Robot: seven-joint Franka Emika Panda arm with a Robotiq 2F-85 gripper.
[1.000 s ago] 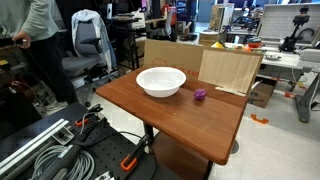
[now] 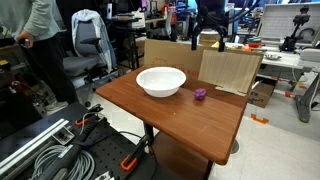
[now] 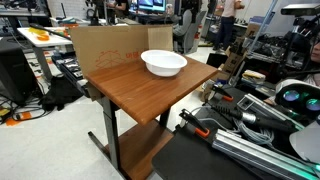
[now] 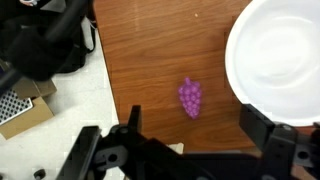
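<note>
A bunch of purple grapes [image 2: 199,94] lies on the brown table [image 2: 190,122], to the right of a white bowl [image 2: 161,81]. In the wrist view the grapes [image 4: 190,97] appear ahead of my fingertips, roughly midway between them, and the bowl [image 4: 285,60] fills the upper right. My gripper [image 2: 208,44] hangs high above the table's far side, pointing down. Its fingers are wide open, and nothing is between them. From the second exterior view the bowl [image 3: 163,63] is plain, but I cannot make out the grapes.
Upright cardboard panels [image 2: 172,54] border the table's back edge. Bare tabletop stretches in front of the grapes. A black surface with cables and metal rails [image 3: 245,145] adjoins the table. The bowl looks empty.
My gripper has come into the top of the first exterior view, where it did not show before. The bowl and the grapes have stayed put.
</note>
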